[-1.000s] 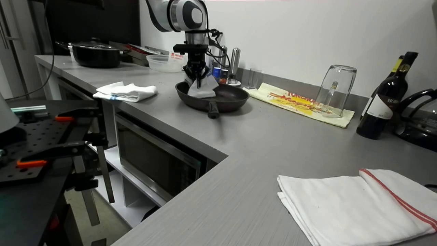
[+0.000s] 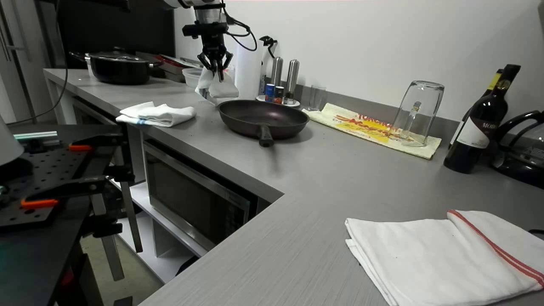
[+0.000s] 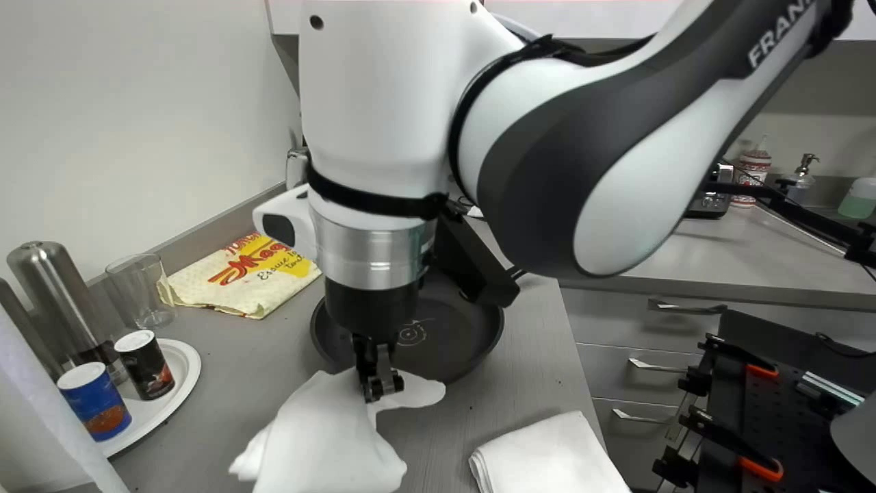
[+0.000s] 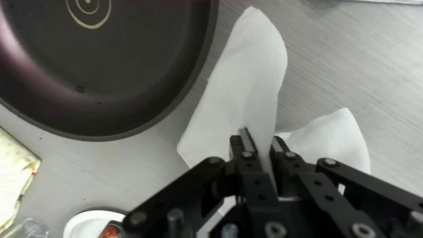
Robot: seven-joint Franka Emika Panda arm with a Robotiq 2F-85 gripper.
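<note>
A white cloth or paper sheet (image 3: 328, 435) hangs from my gripper (image 3: 379, 390), which is shut on it. In the wrist view the cloth (image 4: 246, 79) passes between the fingers and spreads out on both sides of them. The dark frying pan (image 2: 262, 120) rests on the counter, its handle (image 2: 265, 136) pointing to the front in exterior view 1. Seen from the wrist, the cloth lies beside the pan (image 4: 119, 131), outside its rim. In exterior view 1 my gripper (image 2: 218, 74) hangs above the counter, behind and left of the pan.
A folded white towel (image 2: 155, 114) lies near the counter edge. Beside the pan stand a white plate (image 3: 189, 361) with two small cups, a clear glass (image 3: 144, 287) and a yellow printed cloth (image 3: 246, 275). The counter (image 2: 326, 168) right of the pan holds a yellow printed cloth, an upside-down glass and a wine bottle in exterior view 1.
My gripper has risen out of the pan and moved left and away in exterior view 1, carrying the white cloth. The pan has barely shifted, and its inside now shows empty.
</note>
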